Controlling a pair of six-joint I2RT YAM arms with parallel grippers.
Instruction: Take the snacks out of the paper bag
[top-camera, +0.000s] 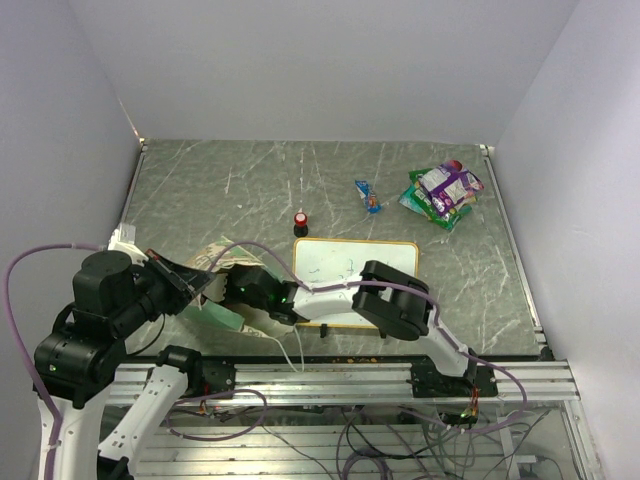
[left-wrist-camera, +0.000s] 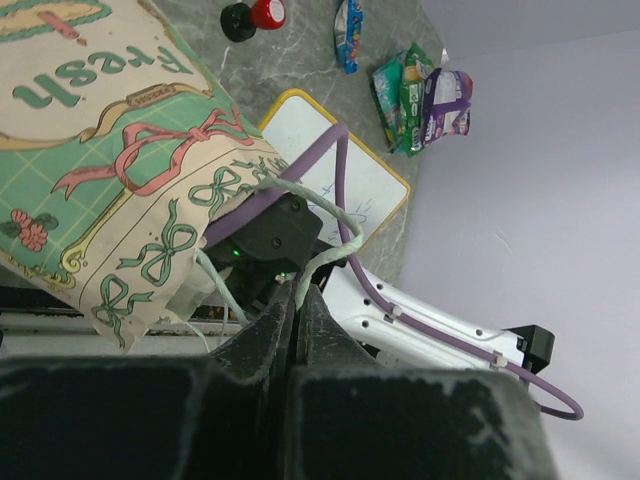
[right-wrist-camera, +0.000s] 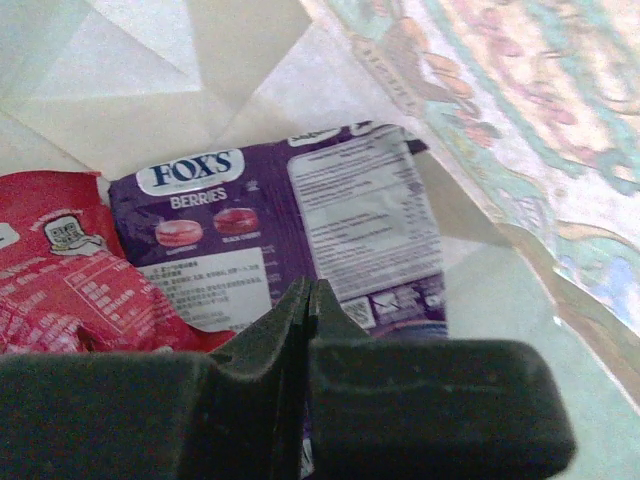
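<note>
The paper bag (left-wrist-camera: 90, 135), printed with bows and a green check, lies tipped at the front left, its mouth toward my right arm. Its cord handle (left-wrist-camera: 336, 215) runs into my left gripper, which is shut on it. Inside the bag, the right wrist view shows a purple Fox's packet (right-wrist-camera: 225, 255) and a red packet (right-wrist-camera: 80, 275) at its left. My right gripper is shut in front of the purple packet, with nothing seen between its fingers. From above, the bag and the right arm hide the right fingertips.
Several packets (top-camera: 445, 190) are heaped at the back right, and a small blue packet (top-camera: 368, 196) lies left of them. A red-topped black bottle (top-camera: 300, 224) stands near the whiteboard (top-camera: 345, 258). The back left of the table is open.
</note>
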